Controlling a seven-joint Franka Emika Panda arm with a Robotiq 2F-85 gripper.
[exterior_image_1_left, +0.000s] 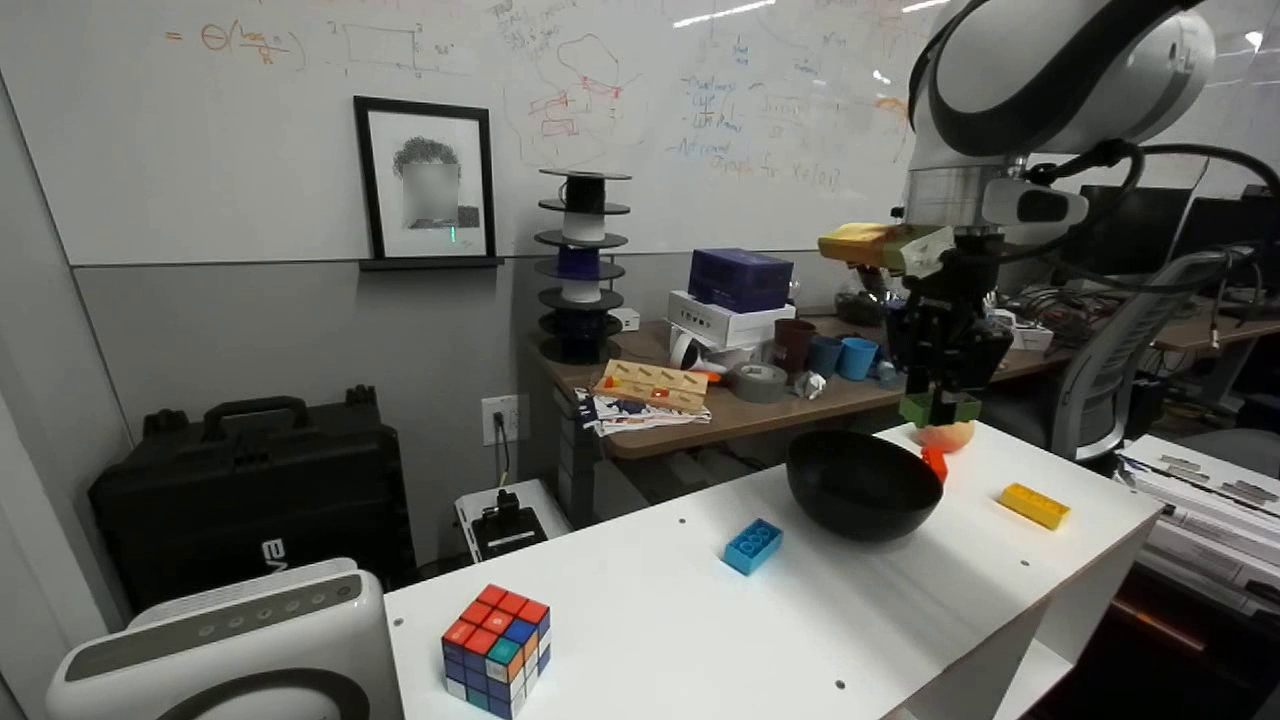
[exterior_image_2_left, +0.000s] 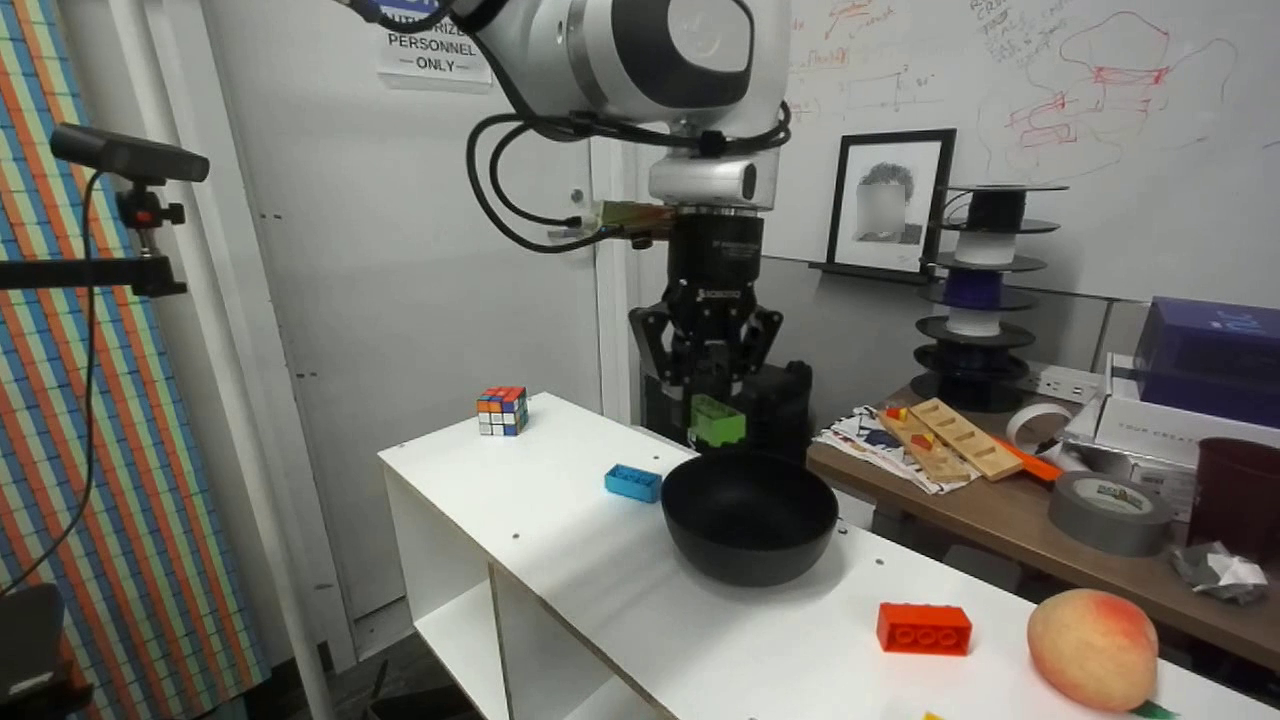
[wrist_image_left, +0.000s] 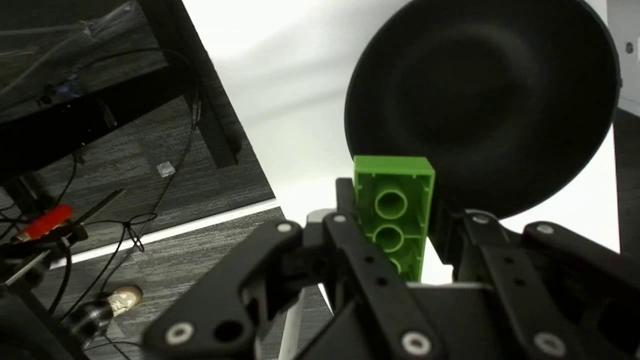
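Note:
A green toy brick (wrist_image_left: 391, 219) is pinched in my gripper, its hollow underside with round tubes facing the wrist camera. Both fingers close on the brick's long sides. The black bowl (exterior_image_1_left: 858, 510) stands on the white tabletop and looks empty in the wrist view. There the brick overlaps the bowl's rim. Exterior view 2 puts the held brick (exterior_image_2_left: 717, 422) just above the far left rim, clear of the table. From exterior view 1 the gripper (exterior_image_1_left: 939, 402) appears raised above and to the right of the bowl.
A blue brick (exterior_image_1_left: 753, 546) lies beside the bowl, and a puzzle cube (exterior_image_1_left: 498, 648) sits at the table's far end from it. On the other side are a red brick (exterior_image_2_left: 924, 628), a peach (exterior_image_2_left: 1092, 648) and a yellow brick (exterior_image_1_left: 1034, 505). White tabletop between cube and blue brick is free.

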